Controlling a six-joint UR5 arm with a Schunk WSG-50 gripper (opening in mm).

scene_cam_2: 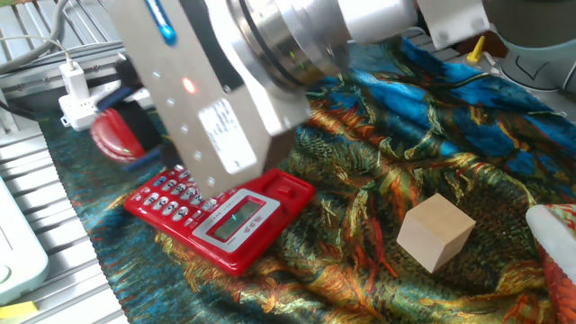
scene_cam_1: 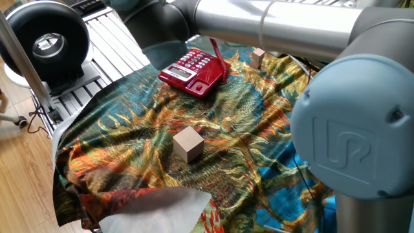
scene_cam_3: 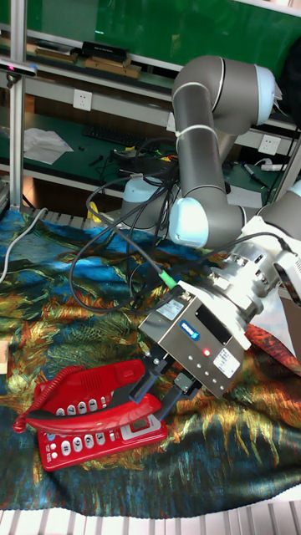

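A red desk telephone base (scene_cam_1: 194, 72) with grey keys and a small display lies on the patterned cloth. Its red handset (scene_cam_3: 80, 417) is off the cradle in exterior view 3, held above the base. My gripper (scene_cam_3: 151, 403) is shut on one end of the handset, its dark fingers (scene_cam_3: 150, 378) on either side. In exterior view 2 the red handset end (scene_cam_2: 115, 135) shows between the fingers, above and beyond the base. The coiled red cord (scene_cam_1: 220, 59) rises from the base. Exterior view 1 does not show the fingers; the arm hides that area.
A wooden cube (scene_cam_1: 189, 144) rests on the cloth in front of the phone, and a smaller wooden block (scene_cam_1: 257, 58) sits to the right of the phone. A white power strip (scene_cam_2: 81, 108) lies near the back edge. Cloth around the cube is clear.
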